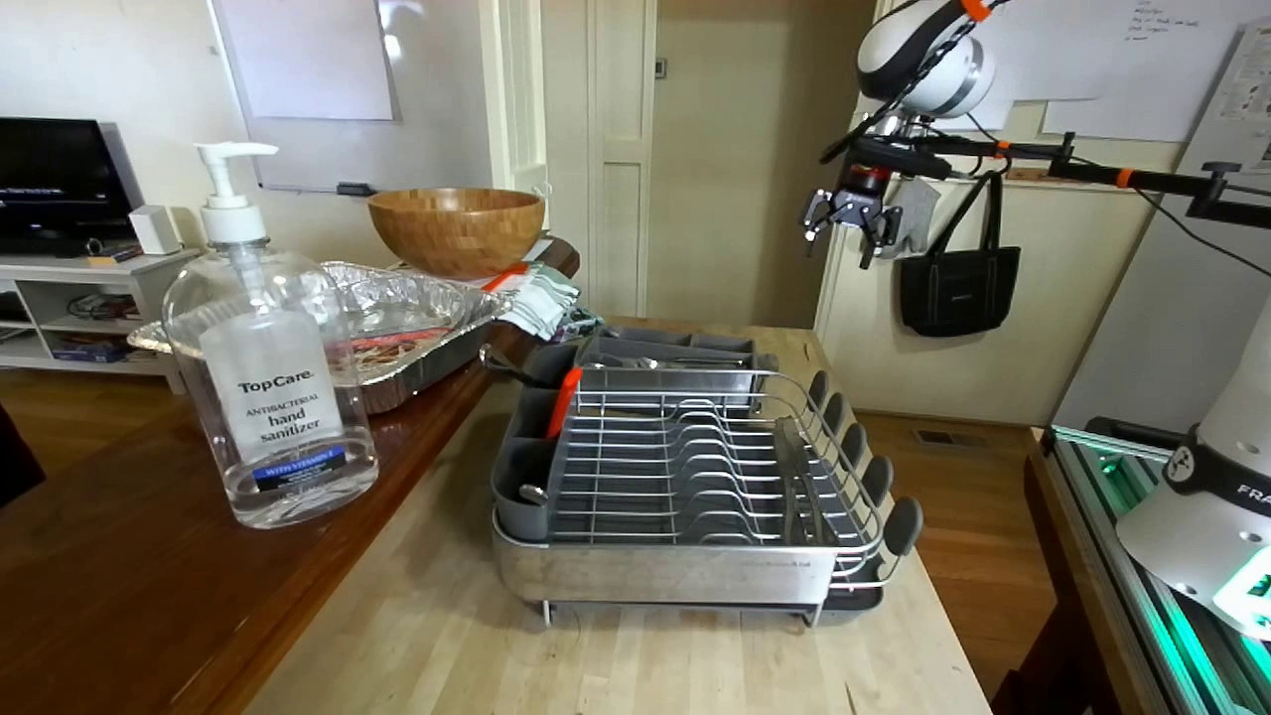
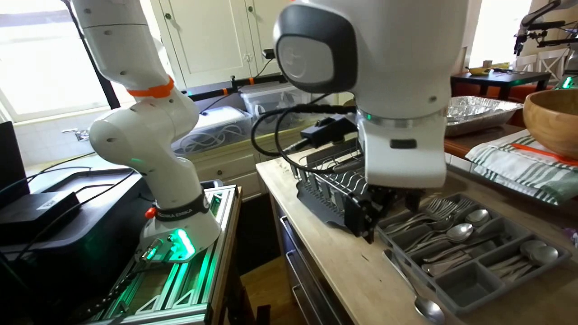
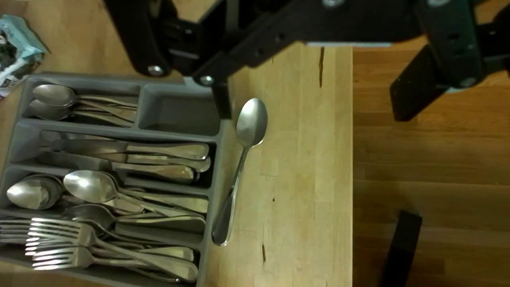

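My gripper (image 1: pixel 840 244) hangs in the air beyond the far end of the dish rack, fingers apart and nothing between them. In the wrist view, one fingertip (image 3: pixel 222 103) appears near the tray's edge and the other finger (image 3: pixel 416 83) over the floor. A single spoon (image 3: pixel 252 124) lies on the wooden counter just outside the grey cutlery tray (image 3: pixel 217 191), its bowl near the empty compartment. Spoons, knives and forks fill the other compartments. In exterior view 2 the spoon (image 2: pixel 428 309) rests beside the tray, and the arm partly hides the gripper.
A dish rack (image 1: pixel 679 570) with knives on it stands on the counter (image 1: pixel 453 620). On the higher ledge are a sanitizer bottle (image 1: pixel 274 393), a foil pan (image 1: pixel 405 357) and a wooden bowl (image 1: pixel 459 230). Bare wood lies between the spoon and the counter edge.
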